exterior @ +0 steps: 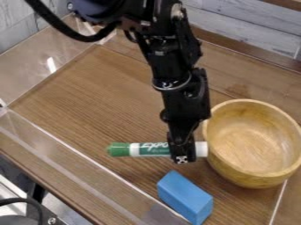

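A green and white EXPO marker [144, 149] lies horizontally low over the wooden surface, its white end toward the bowl. My black gripper [182, 150] points straight down at the marker's right part, shut on it. Right of the gripper is a wooden bowl [252, 136], close beside the marker's white end. A blue block [186, 198] sits below the gripper in the view.
Bare wooden surface [88, 105] spreads to the left and behind the arm. A clear raised edge runs along the left and front left. A white plank wall stands at the back, and a black cable lies at the lower left.
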